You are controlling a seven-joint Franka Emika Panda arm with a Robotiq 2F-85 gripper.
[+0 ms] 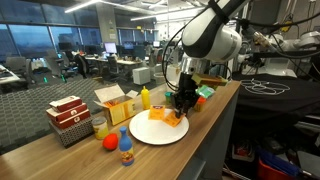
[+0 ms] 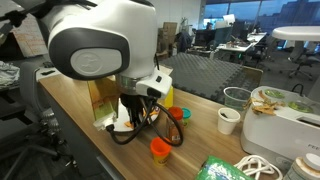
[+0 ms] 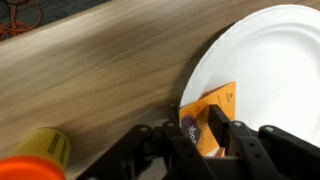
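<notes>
A round white plate (image 1: 150, 132) lies on the wooden counter. One flat orange piece (image 1: 159, 113) is on its far part. At the plate's near right edge is another orange piece (image 3: 222, 98), which has a dark patch and a pale corner. My gripper reaches down over that second piece, its fingertips somewhat apart with orange showing between them. Whether the fingers touch or hold the piece cannot be made out. In the second exterior view the arm hides most of the plate (image 2: 123, 125).
Left of the plate stand a blue bottle (image 1: 126, 148), a red ball (image 1: 111, 142), a jar (image 1: 100, 128) and red boxes (image 1: 70, 117). A yellow bottle (image 1: 145, 98) and an open carton (image 1: 116, 106) are behind. An orange-rimmed cup (image 3: 40, 155) stands near the gripper.
</notes>
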